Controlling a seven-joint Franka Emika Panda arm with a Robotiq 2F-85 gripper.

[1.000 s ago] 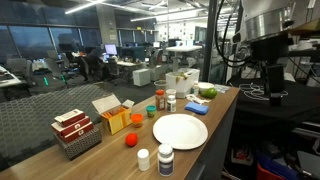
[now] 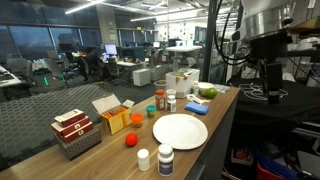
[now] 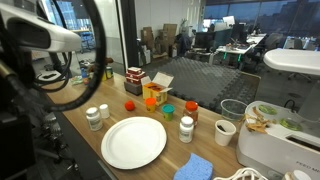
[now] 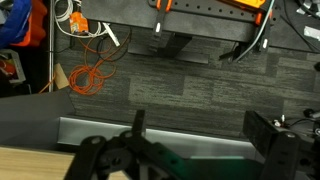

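Note:
My gripper is open, its two dark fingers wide apart in the wrist view with only the floor between them. In exterior view 1 the arm hangs at the right, off the table's side. A white plate (image 2: 180, 131) lies empty on the wooden table. Left of it is a small red ball-like object (image 2: 131, 140). Two white containers, a plain one (image 2: 143, 159) and a labelled jar (image 2: 165, 160), stand at the near end. A blue folded cloth or sponge (image 3: 194, 168) lies beyond the plate.
An orange cup (image 2: 136, 120), a green cup (image 3: 168, 110) and another white-lidded jar (image 3: 186, 129) stand behind the plate. A cardboard box (image 2: 113, 115) and a dark basket (image 2: 77, 143) with red-and-white boxes line the back. Cables and tools (image 4: 85, 75) litter the floor.

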